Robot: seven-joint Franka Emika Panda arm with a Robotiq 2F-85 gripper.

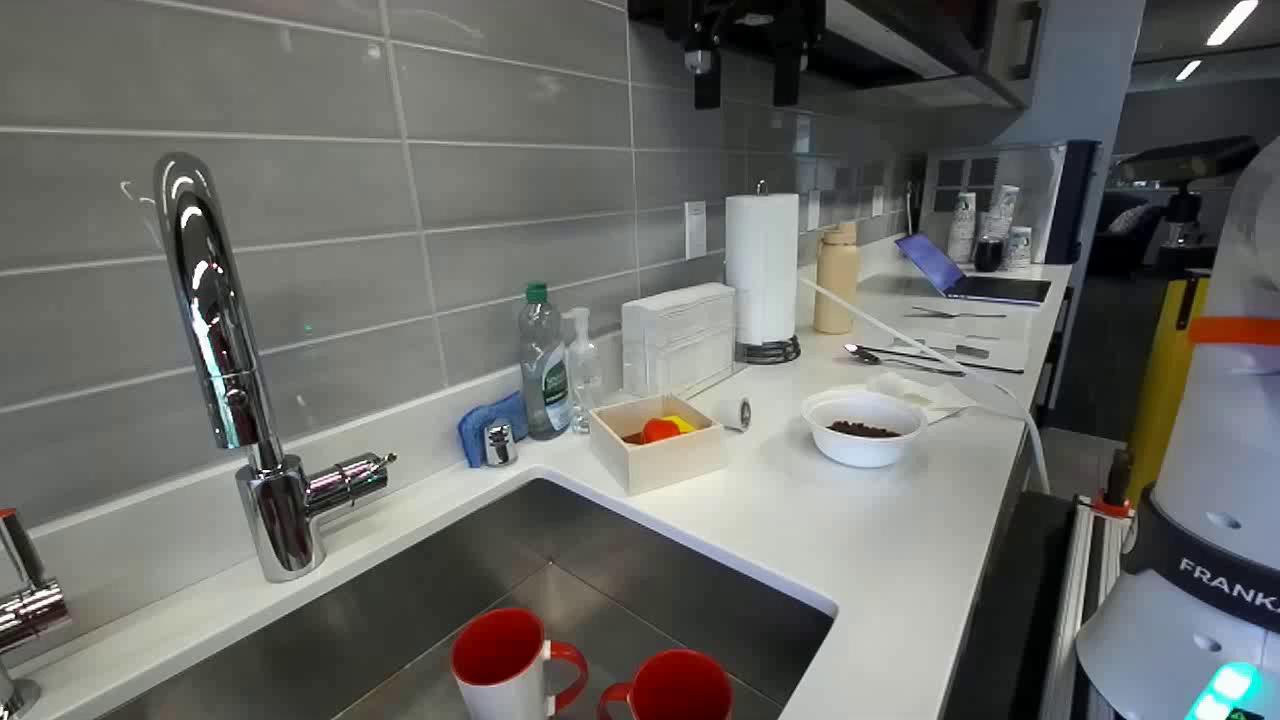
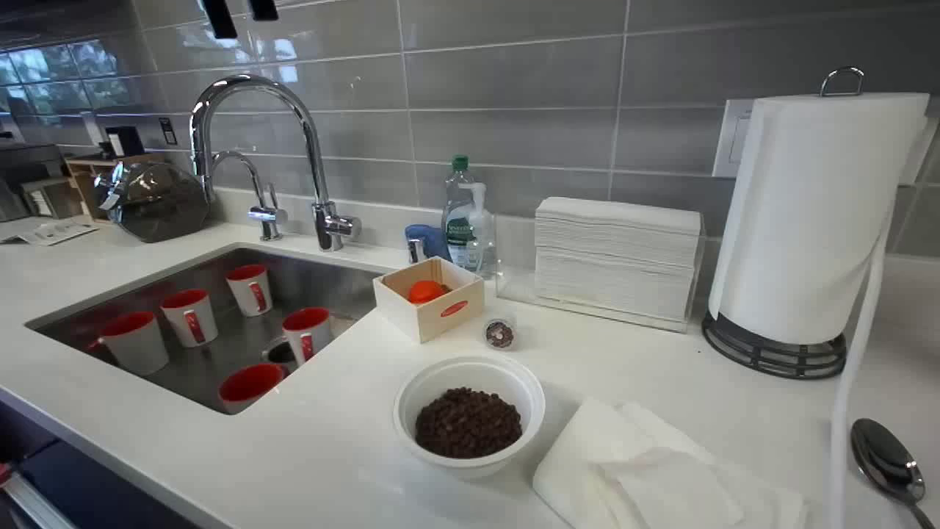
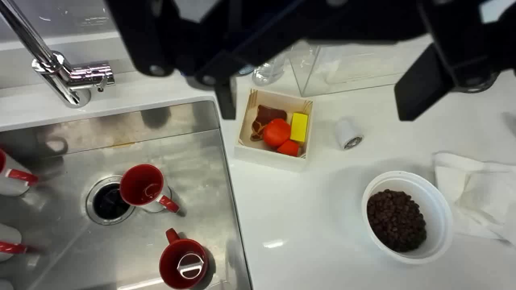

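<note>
High above the counter hangs my gripper (image 1: 746, 86), its fingers wide apart and nothing between them. In the wrist view the two dark fingers (image 3: 419, 87) frame the wooden box (image 3: 271, 161) and the small white pod (image 3: 348, 132) from above. Inside the box lie a red ball-like piece (image 3: 277, 133), a yellow block (image 3: 299, 126) and brown pieces (image 3: 267, 116). The pod rests on its side, just right of the box. A white bowl (image 2: 468, 469) of dark brown bits stands on the counter in front of the pod.
Several red-and-white mugs stand in the steel sink (image 3: 82, 150), left of the box. Behind the box are a soap bottle (image 1: 543, 366), a napkin holder (image 2: 617, 264) and a paper towel roll (image 1: 763, 270). Crumpled napkins (image 2: 661, 467) lie beside the bowl. Bare counter separates sink and bowl.
</note>
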